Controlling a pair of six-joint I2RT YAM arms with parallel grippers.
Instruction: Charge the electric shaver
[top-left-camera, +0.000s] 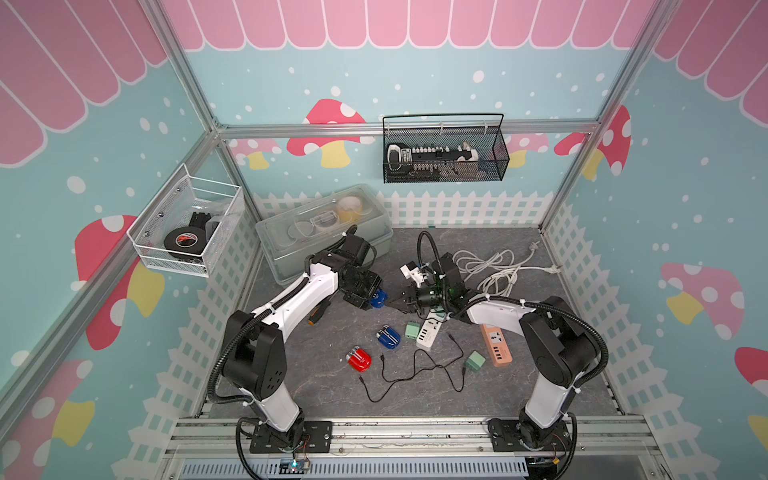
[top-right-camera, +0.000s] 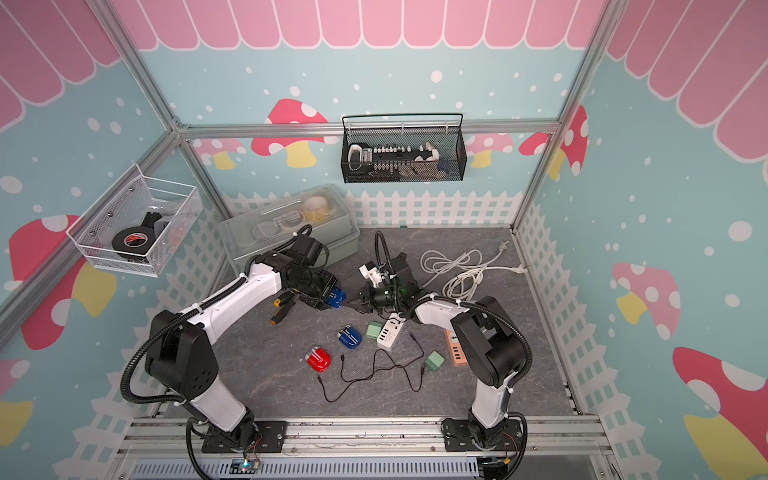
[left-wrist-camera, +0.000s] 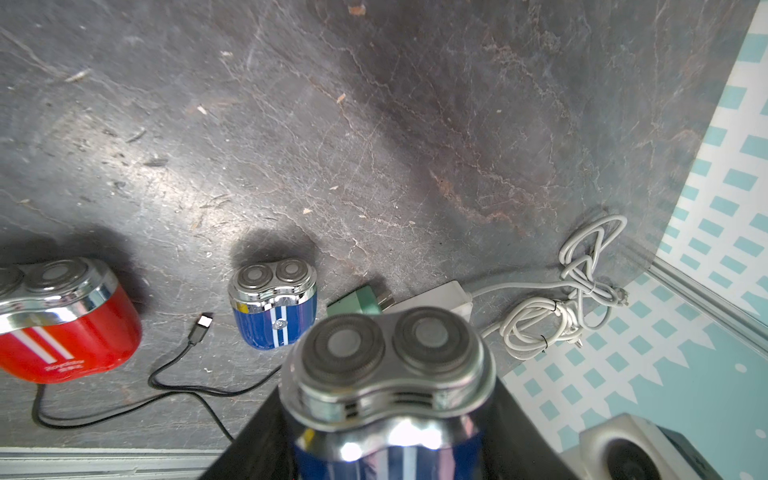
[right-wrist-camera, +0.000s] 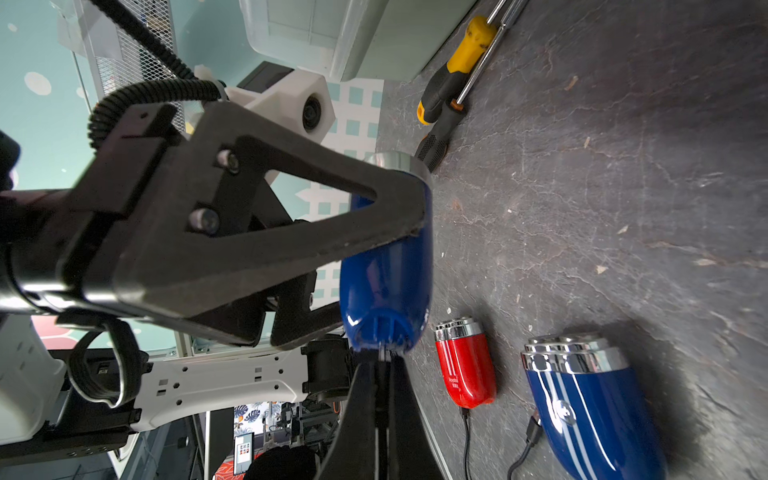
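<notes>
A blue electric shaver (left-wrist-camera: 389, 408) with two round heads is held above the table, with my left gripper (top-left-camera: 372, 298) shut on it. In the right wrist view one of the left fingers (right-wrist-camera: 320, 240) lies across this shaver, whose bottom end faces my right gripper. The right gripper is shut, its tips right at that bottom end; whether they touch it, I cannot tell. Nothing clear shows between them. A second blue shaver (top-left-camera: 388, 337) and a red shaver (top-left-camera: 358, 358) rest on the table, near black charging cables (top-left-camera: 416, 372).
A white power strip (top-left-camera: 429, 331) with a green adapter (top-left-camera: 412, 329) lies beneath the right gripper. An orange strip (top-left-camera: 497, 345) and another green adapter (top-left-camera: 475, 361) are to the right. Screwdrivers (right-wrist-camera: 456, 68) lie by the clear bin (top-left-camera: 320, 228). White cord (top-left-camera: 502, 272) is coiled at the back right.
</notes>
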